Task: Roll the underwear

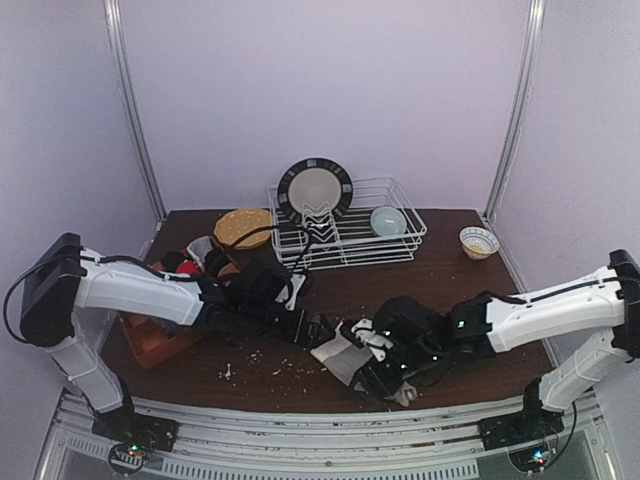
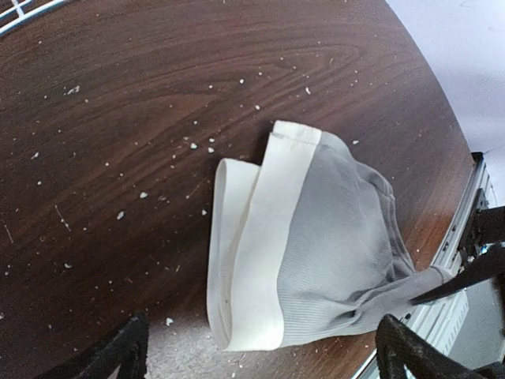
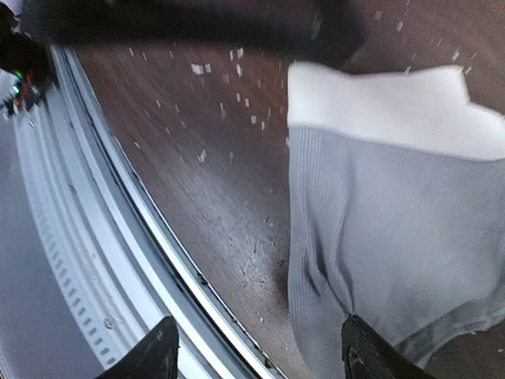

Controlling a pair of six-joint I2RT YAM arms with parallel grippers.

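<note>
The grey underwear with a white waistband (image 2: 331, 229) lies folded on the dark table, its band side toward my left arm. In the top view it is partly covered by my right gripper (image 1: 372, 372), which hovers low over its front part. My left gripper (image 1: 316, 332) stands by the band's left end. Wide apart in the left wrist view are the left fingers (image 2: 402, 351), with no cloth between them. In the right wrist view the right fingers (image 3: 371, 351) are also apart, one over the cloth's near edge and the other off to its left.
Behind stands a white wire rack (image 1: 350, 255) with a dark-rimmed plate (image 1: 315, 190) and a pale bowl (image 1: 388, 222). A brown box (image 1: 150, 345) with rolled items sits at left. Small white crumbs (image 1: 226, 371) dot the table; a patterned bowl (image 1: 479, 242) stands at back right.
</note>
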